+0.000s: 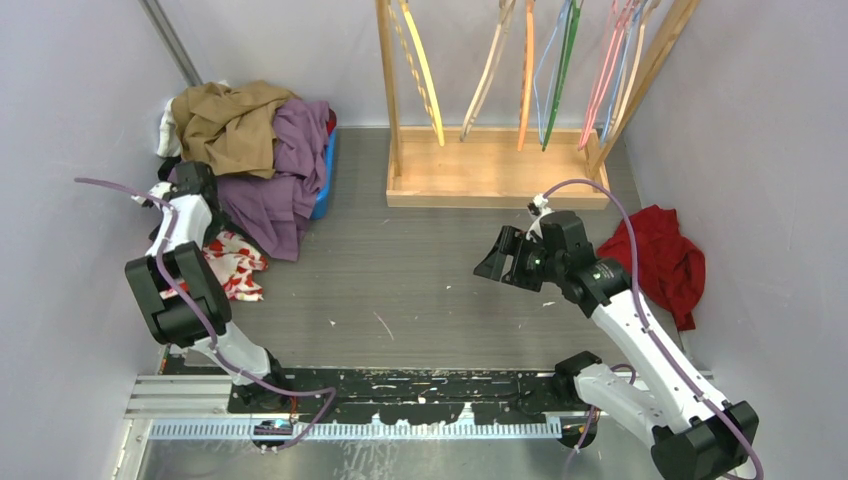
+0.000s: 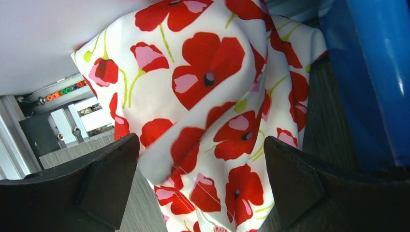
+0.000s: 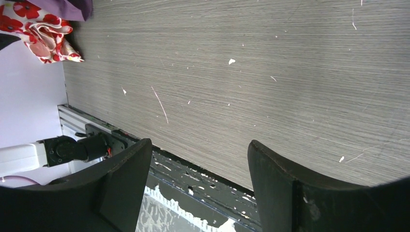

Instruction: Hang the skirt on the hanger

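Observation:
White cloth with red poppies [image 1: 236, 270], which I take for the skirt, lies crumpled on the floor at the left, partly under my left arm. In the left wrist view the flowered cloth [image 2: 208, 77] fills most of the picture. My left gripper is open, its fingers apart on either side of a fold; whether they touch it I cannot tell. Over bare floor on the right, my right gripper [image 1: 490, 262] holds nothing, and its fingers [image 3: 126, 179] stand apart. Several coloured hangers [image 1: 528, 75] hang from the wooden rack at the back.
A blue basket [image 1: 328, 170] heaped with brown cloth [image 1: 230, 125] and purple cloth [image 1: 295, 170] stands behind the flowered cloth. The rack's wooden base [image 1: 490, 170] is empty. Red cloth [image 1: 655, 260] lies at the right wall. Mid-floor is clear.

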